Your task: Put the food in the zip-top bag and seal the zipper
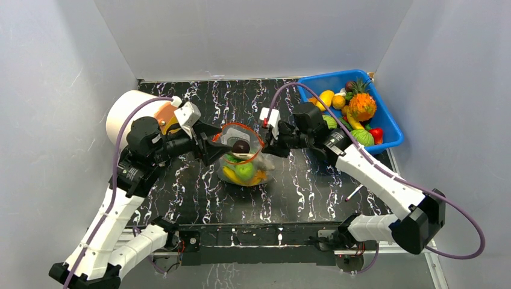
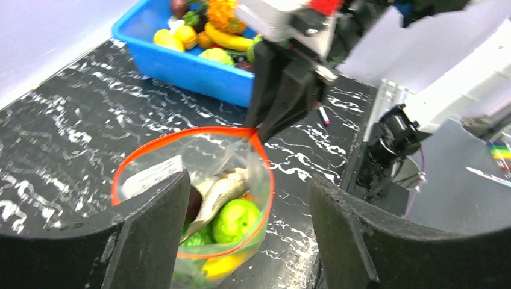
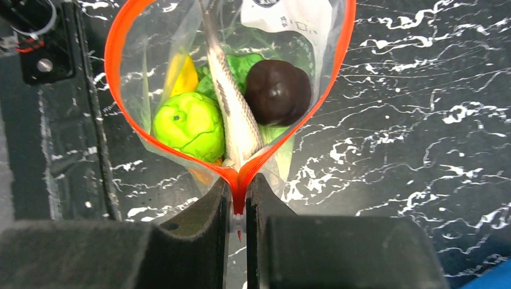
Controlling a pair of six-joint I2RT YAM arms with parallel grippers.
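A clear zip top bag (image 1: 246,176) with an orange rim hangs with its mouth wide open. Inside it are a green pepper-like vegetable (image 3: 190,126), a dark round fruit (image 3: 278,93), a fish-like item (image 3: 236,117) and something yellow (image 3: 185,77). My right gripper is shut on the bag's orange rim at its right end. On the other side of the bag, my left gripper (image 1: 216,143) stands open. In the left wrist view the bag's rim shows beyond the spread left fingers (image 2: 147,232), and nothing is clearly between them.
A blue bin (image 1: 395,133) of several toy fruits and vegetables stands at the back right. A white and orange cylinder (image 1: 129,123) lies behind the left arm. A thin pen (image 1: 354,192) rests at the right. The back middle of the black marbled table (image 1: 241,96) is clear.
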